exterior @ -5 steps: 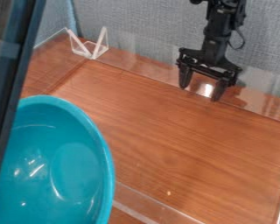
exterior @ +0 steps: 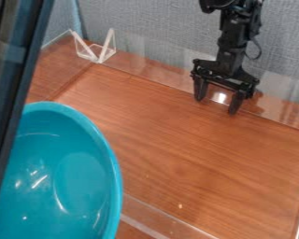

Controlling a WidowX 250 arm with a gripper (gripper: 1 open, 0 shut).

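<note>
My black gripper (exterior: 219,95) hangs at the back right of the wooden tray, just in front of the clear rear rail, its two fingers apart and pointing down with nothing visible between them. A large turquoise bowl (exterior: 67,173) fills the lower left of the view, well away from the gripper.
A small clear plastic corner piece stands at the back left. A dark part of my arm runs along the left edge. The middle of the wooden surface (exterior: 177,159) is bare, bordered by clear plastic rails and a grey wall behind.
The gripper has moved slightly down and a little to the right. The bowl and corner piece have stayed where they were.
</note>
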